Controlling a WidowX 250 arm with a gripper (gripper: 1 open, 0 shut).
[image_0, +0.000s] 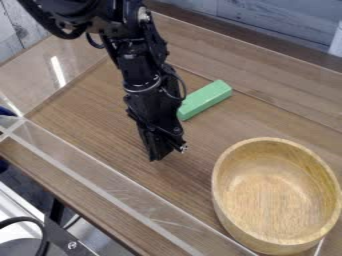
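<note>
My black gripper (166, 144) hangs low over the middle of the wooden table (100, 180), its tip pointing down and to the right; it is shut, and I see nothing held in it, though the dark fingers are hard to make out. Behind it, to the right, a green block (206, 98) lies on the table. A round light wooden bowl (271, 195) stands at the lower right, apart from the gripper.
A clear strip (134, 205) runs along the front left of the table. Black cables lie at the bottom left. The back right and left of the tabletop are otherwise clear.
</note>
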